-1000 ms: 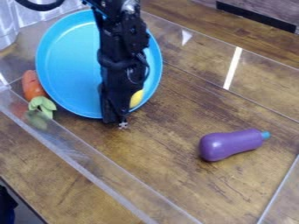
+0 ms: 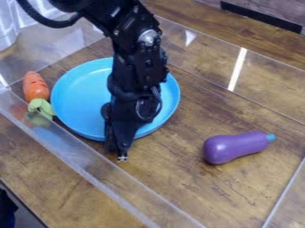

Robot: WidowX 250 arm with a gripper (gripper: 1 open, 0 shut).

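My black gripper [image 2: 120, 146] reaches down over the front of a blue round dish [image 2: 75, 93], its fingertips low at the dish's near edge. It looks shut, with nothing visible between its fingers. The arm hides much of the dish's middle and right side.
An orange carrot [image 2: 35, 86] with a green top [image 2: 41, 112] lies left of the dish. A purple eggplant [image 2: 234, 146] lies on the wooden table [image 2: 233, 89] to the right. Clear plastic walls run along the left and near side. The back right is clear.
My gripper has moved lower and slightly toward the near side. The dish appears shifted a little the same way. A yellow object seen a second ago at the dish's right is now out of sight.
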